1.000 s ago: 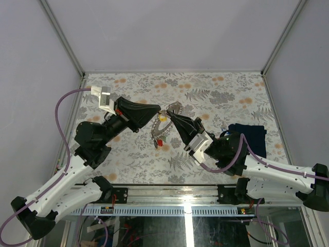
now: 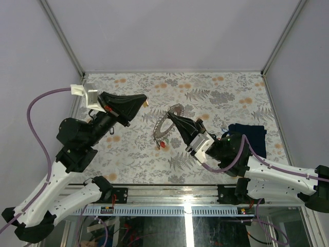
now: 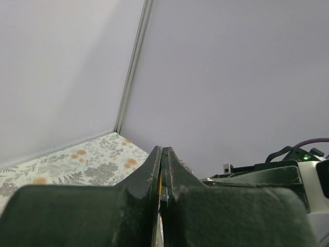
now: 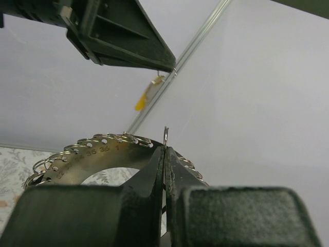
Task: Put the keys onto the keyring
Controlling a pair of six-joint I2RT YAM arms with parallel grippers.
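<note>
The keyring (image 2: 158, 127) is a large metal band with numbered holes and wire loops along its edge. It hangs from my right gripper (image 2: 169, 113), which is shut on one of its loops; a thin wire (image 4: 165, 135) sticks up between the fingertips in the right wrist view. Up and to the left in the top view, my left gripper (image 2: 146, 98) is shut, with a yellow-headed key (image 4: 141, 103) dangling at its tips, apart from the keyring. A red-tagged key (image 2: 162, 144) hangs at the band's lower end. How the left fingers grip the yellow key is too small to tell.
A dark blue cloth (image 2: 248, 136) lies at the right of the floral table (image 2: 221, 98). A small dark clip (image 2: 111, 130) is partly visible beside the left arm. The back of the table is clear.
My left gripper has moved left and upward in the top view, away from the right gripper's tips, with the yellow key along. The right arm looks still.
</note>
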